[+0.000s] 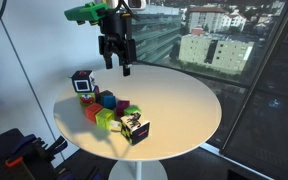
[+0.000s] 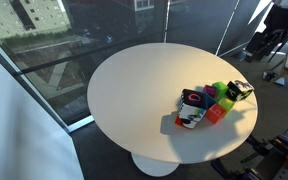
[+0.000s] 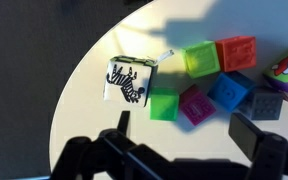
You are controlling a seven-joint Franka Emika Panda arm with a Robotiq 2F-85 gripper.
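My gripper (image 1: 117,69) hangs open above the round table, high over the blocks. Nothing is between its fingers in the wrist view. Below it there, a white cube with a zebra picture (image 3: 129,82) lies left of a green block (image 3: 164,104). Beside that sit a magenta block (image 3: 195,104), a blue block (image 3: 231,90) and a dark block (image 3: 262,104). Farther up are a lime block (image 3: 200,59) and a red block (image 3: 236,53). A patterned cube (image 3: 287,75) is cut off at the right edge.
The blocks cluster near one edge of the white round table (image 1: 184,95); much of its top is bare. In exterior view 2, a picture cube (image 2: 192,108) stands at one end of the cluster and another (image 2: 241,90) at the other.
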